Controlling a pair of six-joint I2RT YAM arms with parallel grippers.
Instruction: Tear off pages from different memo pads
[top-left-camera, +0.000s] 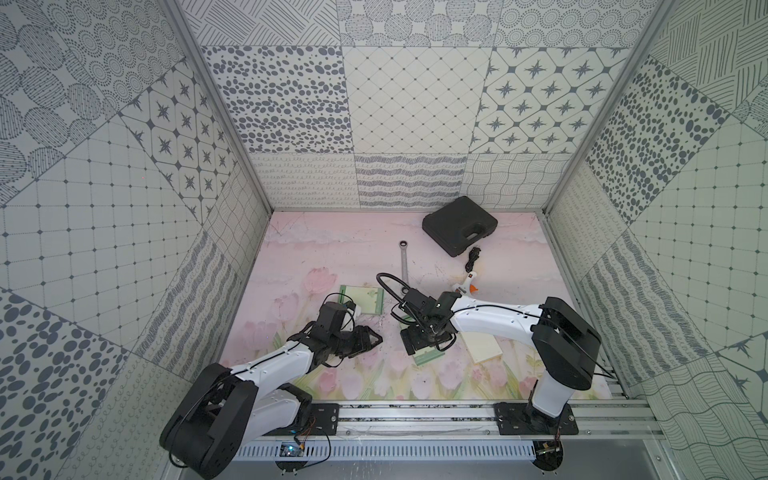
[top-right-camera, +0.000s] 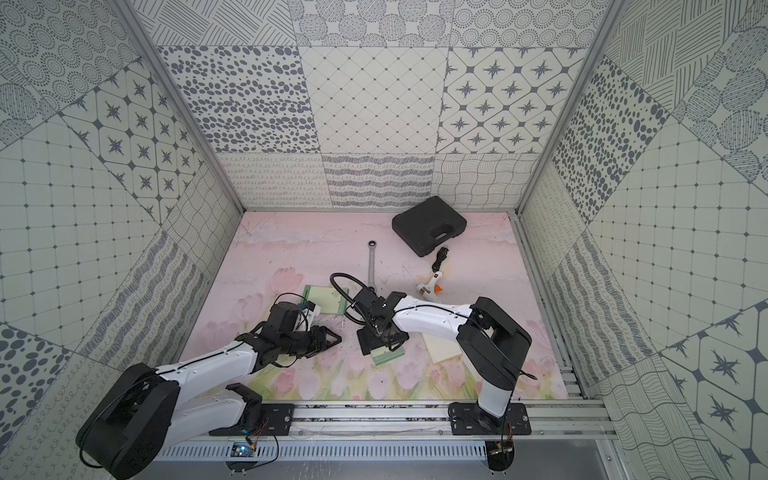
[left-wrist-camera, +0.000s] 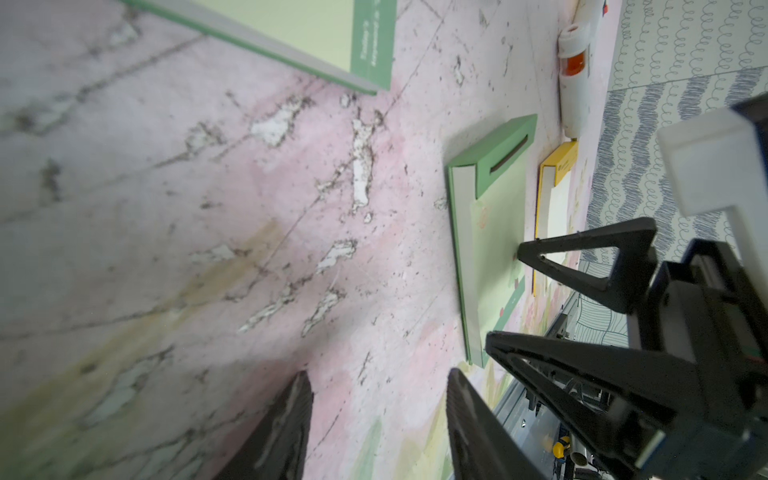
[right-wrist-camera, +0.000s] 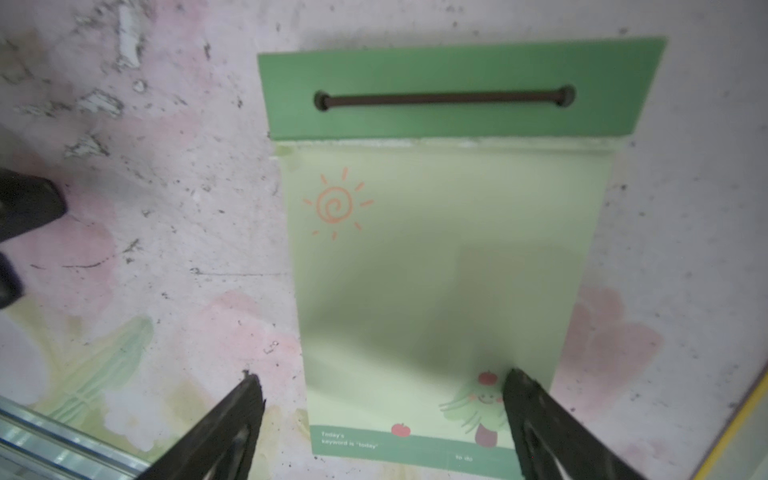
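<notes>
A green-headed memo pad (right-wrist-camera: 440, 264) lies flat below my right gripper, whose open fingers stand apart over the pad's lower end with nothing between them. My left gripper is part open above bare table to the left of that pad, with its fingers empty. In the left wrist view the same middle pad (left-wrist-camera: 496, 240) shows beside the right gripper's dark fingers. A second green pad (top-left-camera: 361, 298) lies behind the left gripper. To the right, a cream pad with a yellow head (left-wrist-camera: 560, 164) is partly covered by the right arm.
A wrench (top-left-camera: 404, 264) lies behind the middle pad. At the back right are a black case (top-left-camera: 460, 225), a dark cable bundle (top-left-camera: 473, 258) and a white glue gun with an orange trigger. The back left of the table is clear.
</notes>
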